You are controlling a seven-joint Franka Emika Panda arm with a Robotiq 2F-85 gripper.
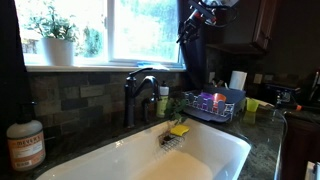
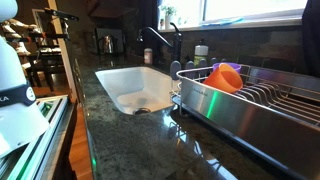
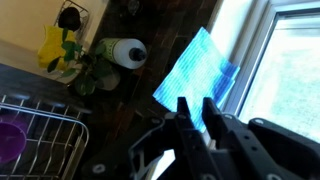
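My gripper is high beside the window, at top centre-right in exterior view 1. Its dark fingertips stand a little apart in the wrist view. I make out a blue cloth between them, lying beyond on the window sill. Far below, a leafy green plant (image 3: 85, 68) lies by the yellow sponge (image 3: 52, 46) and the soap bottle (image 3: 125, 52). In exterior view 1 the plant (image 1: 172, 108) shows as a dark clump behind the sponge (image 1: 179, 129). Its pot is not clear to see.
The dish rack (image 1: 222, 108) holds purple and orange cups. Beside it is the white sink (image 1: 150, 160) with its black faucet (image 1: 130, 100). A potted plant (image 1: 58, 45) stands on the left sill. A pale blue cloth lies on the window sill.
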